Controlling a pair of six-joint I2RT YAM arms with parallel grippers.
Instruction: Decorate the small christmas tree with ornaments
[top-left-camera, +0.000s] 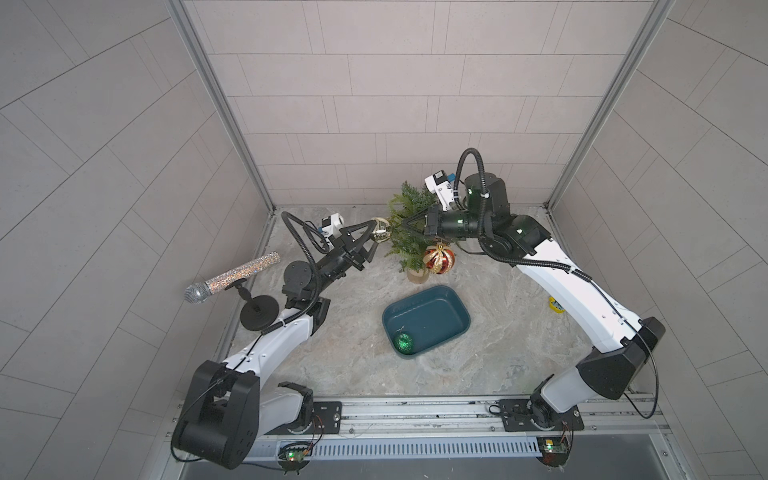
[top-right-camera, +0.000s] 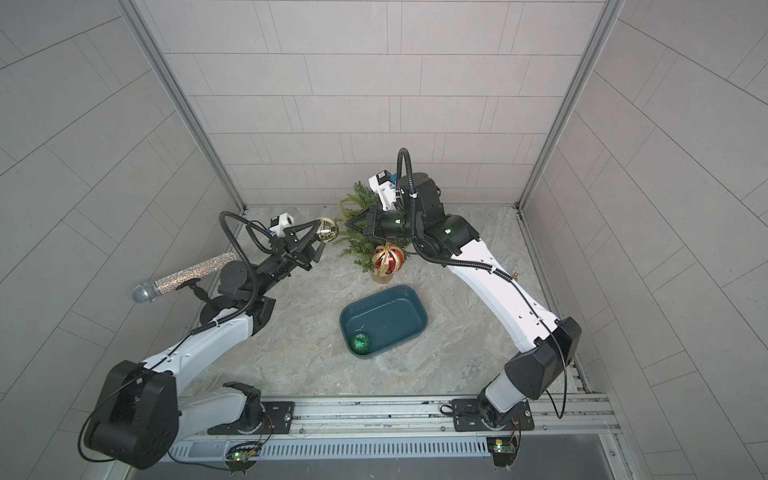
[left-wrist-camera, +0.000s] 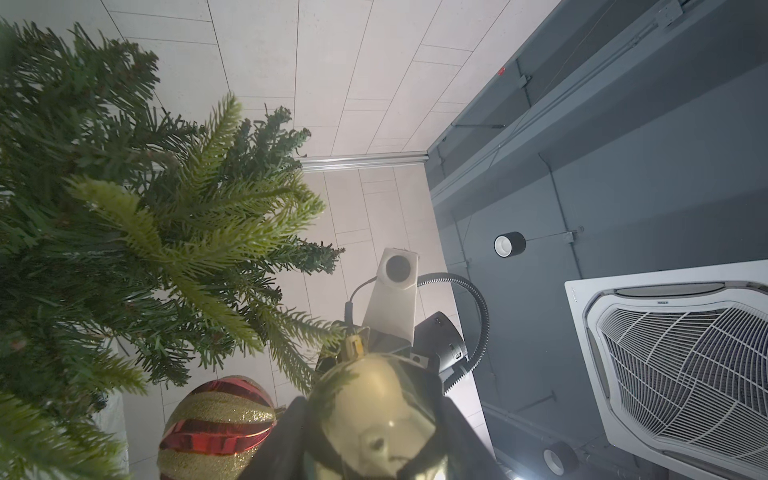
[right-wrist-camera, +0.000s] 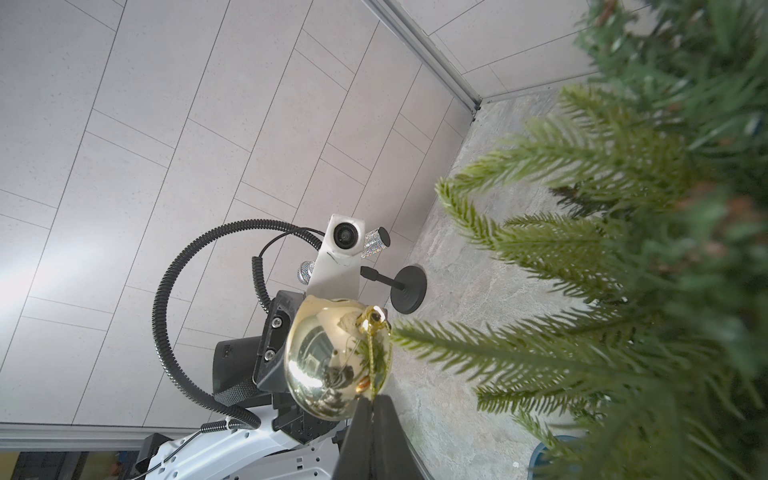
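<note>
The small green tree (top-left-camera: 413, 204) stands at the back middle of the table, partly hidden behind my right arm. A red and gold striped ball (top-left-camera: 439, 259) is at its lower front. Left of the branches, my left gripper (top-left-camera: 373, 237) is shut on a shiny gold ball (left-wrist-camera: 372, 420), its fingers on either side. My right gripper is shut, facing the gold ball from the right. In the right wrist view a thin gold cord (right-wrist-camera: 371, 352) runs from the ball's cap to those fingertips, pinched there. Branch tips are close beside the ball.
A dark teal tray (top-left-camera: 448, 337) sits in front of the tree with a green glitter ball (top-left-camera: 404, 343) in its corner. A glittery microphone on a black stand (top-left-camera: 259, 313) is at the left. The table's front middle is otherwise clear.
</note>
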